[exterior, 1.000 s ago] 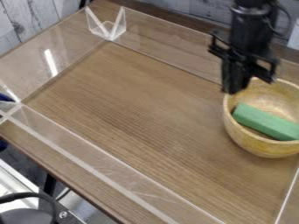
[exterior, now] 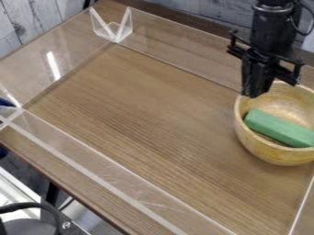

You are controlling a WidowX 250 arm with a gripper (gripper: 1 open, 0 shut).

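Note:
My gripper (exterior: 255, 84) hangs at the upper right, just above the back-left rim of a round wooden bowl (exterior: 255, 144). It looks shut, with nothing visible between its dark fingers. Inside the bowl lies a long green block (exterior: 280, 128), tilted lengthwise from upper left to lower right.
The wide wooden tabletop (exterior: 128, 138) is clear in the middle and left, edged by clear plastic walls. A clear angular plastic piece (exterior: 112, 27) is at the back left. A black cable or fixture (exterior: 28, 220) sits at the lower-left corner.
My gripper was farther left a second ago and has moved right. The bowl and green block look unchanged.

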